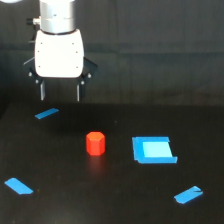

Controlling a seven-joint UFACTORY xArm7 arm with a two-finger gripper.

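A small red block (95,143) stands on the black table at the middle left of the camera view. To its right lies a blue-taped square (154,150) with a pale centre. My gripper (61,91) hangs above and behind the red block, at the upper left. Its two thin dark fingers are spread well apart, and nothing shows between them. Neither finger touches the block or the square.
Blue tape strips lie at the back left (47,113), the front left (18,186) and the front right (188,195). Bare dark table surrounds the block, and a dark curtain (150,60) hangs behind.
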